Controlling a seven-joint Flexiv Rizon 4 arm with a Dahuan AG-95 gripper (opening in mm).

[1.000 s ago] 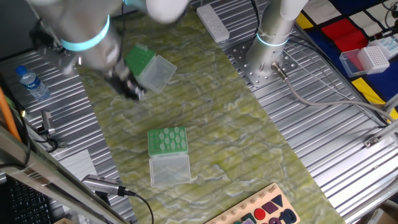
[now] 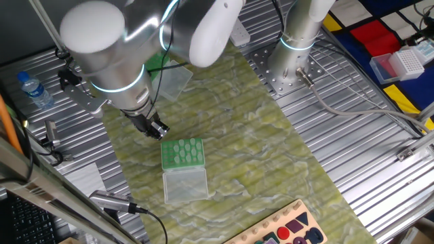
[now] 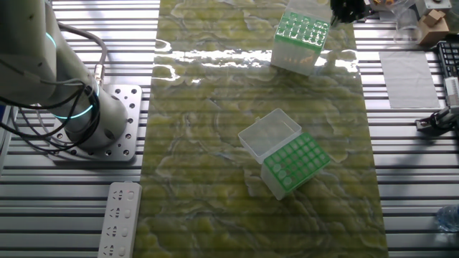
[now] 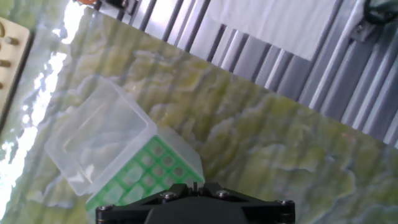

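Note:
A green-topped rack box (image 2: 183, 154) with several clear tips standing in it lies on the mat, its clear lid (image 2: 186, 186) folded open. My gripper (image 2: 160, 129) hangs just behind and above that box, apart from it. In the wrist view the box's green grid (image 4: 146, 171) and open lid (image 4: 102, 140) are ahead and to the left of my gripper. Its fingers meet, with nothing visible between them. A second green rack (image 3: 295, 163) with an open clear lid (image 3: 270, 135) has only a few tips at one end; the arm partly covers it in exterior view 1.
A wooden shape board (image 2: 285, 230) lies at the mat's front edge. A water bottle (image 2: 35, 91) stands left of the mat, and a power strip (image 3: 119, 218) lies near the arm's base. The mat right of the boxes is clear in exterior view 1.
In exterior view 1 my gripper has moved toward the front and slightly right, from near the second rack to the tip-filled box. The arm now covers more of the second rack. Both boxes have stayed put.

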